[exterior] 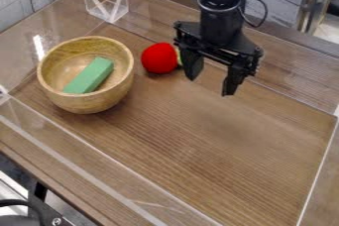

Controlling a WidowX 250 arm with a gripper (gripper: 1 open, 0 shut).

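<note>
My black gripper [216,65] hangs over the upper middle of the wooden table, its two fingers spread apart with nothing visible between them. A red round object [159,57] lies just left of it, with a yellow-green object partly hidden behind my gripper. A wooden bowl [56,66] at the left holds a green block [89,76].
A clear plastic rack [106,4] stands at the back left. The right and front of the table [219,161] are bare. A black cable or part shows at the bottom left corner.
</note>
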